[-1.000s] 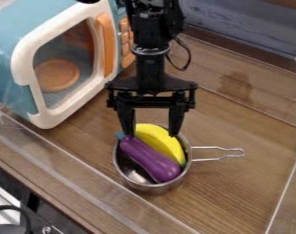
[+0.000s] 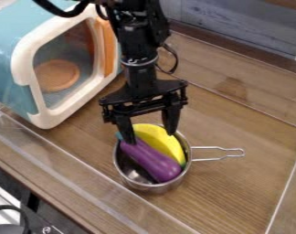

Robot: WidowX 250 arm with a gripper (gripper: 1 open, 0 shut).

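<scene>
My black gripper [image 2: 148, 122] hangs open just over a small metal pot [image 2: 155, 186] with a long handle [image 2: 216, 150] pointing right. In the pot lie a purple eggplant [image 2: 152, 159] and a yellow banana [image 2: 170, 144] behind it. The fingertips are down near the upper ends of both, one on each side; whether they touch them I cannot tell.
A toy microwave [image 2: 26, 57] in light blue and white, its opening facing the pot, stands at the back left. The wooden counter [image 2: 242, 110] is clear to the right. A grey-blue wall is at the back.
My gripper has shifted slightly to the left over the last second and tilted a little. The pot and its contents look unmoved.
</scene>
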